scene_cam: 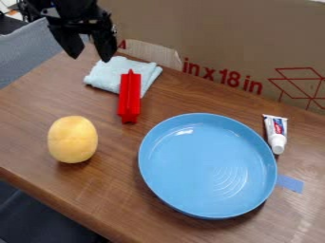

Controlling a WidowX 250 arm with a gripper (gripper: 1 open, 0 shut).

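My black gripper (89,45) hangs at the top left above the table, over the back edge near a folded light-blue cloth (105,74); its fingers point down, apparently apart, with nothing visible between them. A red bar-shaped object (129,97) lies flat, pointing toward the cloth, its back end partly on it. A yellow round fruit-like object (72,140) sits at the left front. A blue plate (207,165) takes up the right middle, with a toothpaste tube (277,133) to its right.
A cardboard sheet (254,47) stands along the back. The wooden table (102,199) has free room at the front left and centre. A grey surface lies beyond the left edge, and a strip of blue tape (290,183) is at the right.
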